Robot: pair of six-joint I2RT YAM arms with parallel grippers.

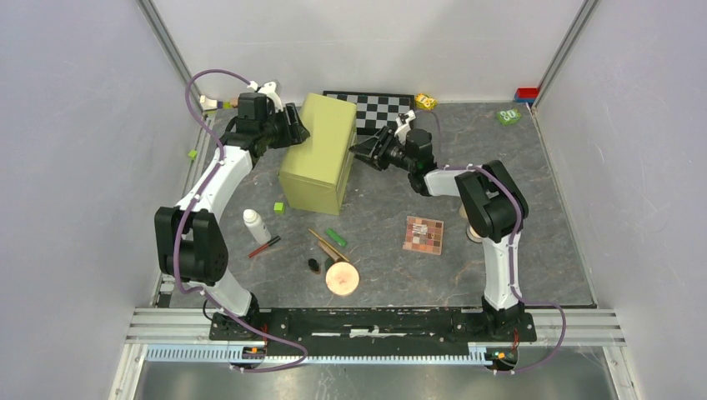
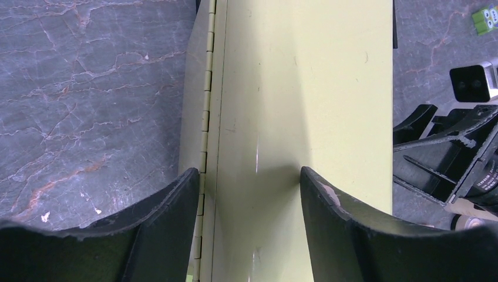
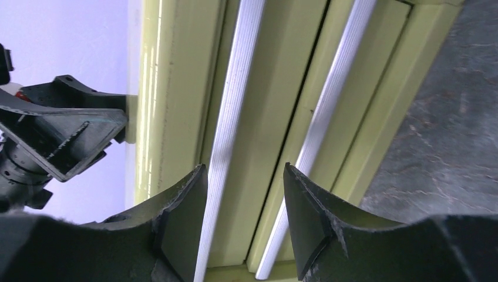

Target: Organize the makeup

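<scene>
A pale olive box (image 1: 319,142) stands in the middle back of the table. My left gripper is over its top near the hinged edge, fingers part open on the box's surface. My right gripper faces the box's side with two metal strips, its fingertips apart and close to that face. An eyeshadow palette (image 1: 423,235), a round pale compact (image 1: 343,279), brushes (image 1: 328,243) and a white bottle (image 1: 256,225) lie or stand on the table in the top view.
A checkered board (image 1: 376,112) lies behind the box. Small green blocks (image 1: 279,207) and a red pencil (image 1: 263,248) lie near the bottle. The centre right of the table (image 1: 417,279) is mostly clear.
</scene>
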